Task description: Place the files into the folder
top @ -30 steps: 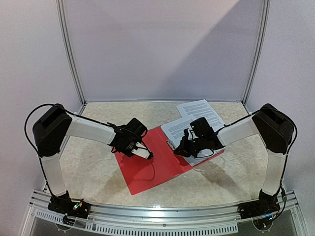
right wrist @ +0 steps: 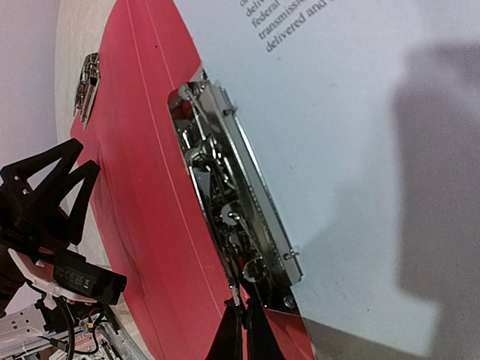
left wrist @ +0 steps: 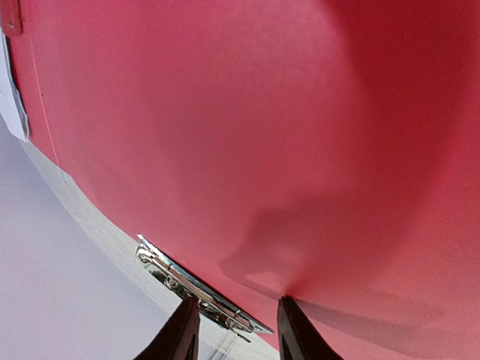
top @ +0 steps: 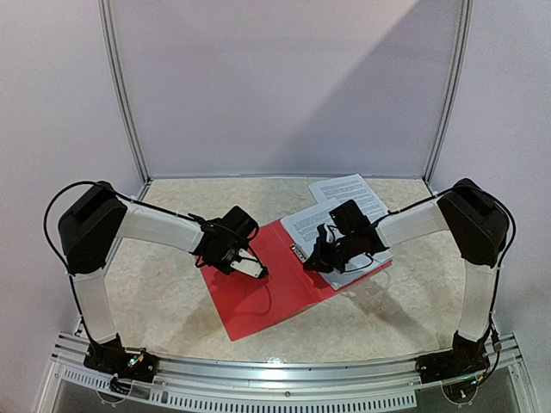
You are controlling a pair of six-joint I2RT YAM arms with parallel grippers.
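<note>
The red folder [top: 258,297] lies open on the table. Along its spine in the right wrist view sits a metal clip [right wrist: 236,187], its edge along the white printed sheets [right wrist: 360,187] on the folder's right half. My right gripper is shut at the near end of that clip, its tips against the end of a thin lever; whether the lever is pinched cannot be made out. Over the left half, my left gripper stands open with nothing held. A second metal clip [left wrist: 199,292] on the folder's edge shows beyond its fingers.
More printed paper [top: 349,188] sticks out past the folder's far right edge onto the table. Bare table [top: 164,310] lies left of the folder and in front of it. Grey walls [top: 284,95] close off the back and sides.
The right gripper has shifted very slightly to the left over the last second. The left arm, folder and papers look unchanged.
</note>
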